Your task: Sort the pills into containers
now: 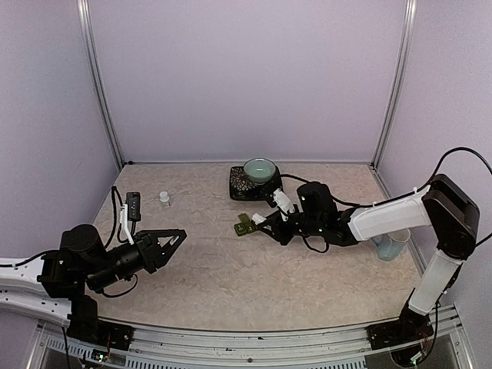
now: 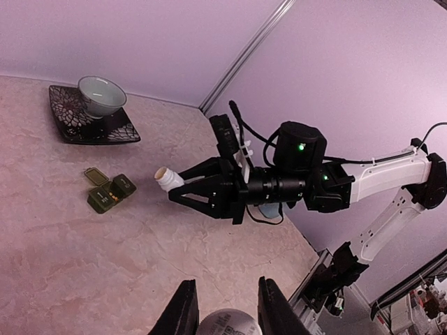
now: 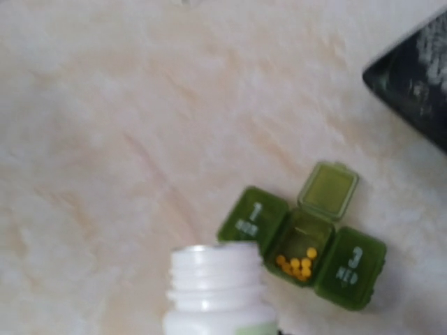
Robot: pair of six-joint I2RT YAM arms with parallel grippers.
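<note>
My right gripper (image 1: 269, 223) is shut on a white bottle (image 2: 167, 179), which is uncapped and tilted, mouth toward the pill box. Its threaded neck shows at the bottom of the right wrist view. The green pill box (image 3: 255, 216) lies on the table just beyond that mouth. Compartments 1 and 3 have their lids down; the middle lid (image 3: 330, 190) is flipped back, and several yellow pills (image 3: 305, 264) lie in that compartment. Far from the box, at front left, my left gripper is shut on a round white cap (image 2: 229, 324), partly cut off by the frame.
A black patterned tray (image 1: 240, 183) with a green bowl (image 1: 261, 171) stands behind the pill box. Another small white bottle (image 1: 164, 198) is at back left. A blue mug (image 1: 393, 244) sits at right, partly behind the right arm. The table's front middle is clear.
</note>
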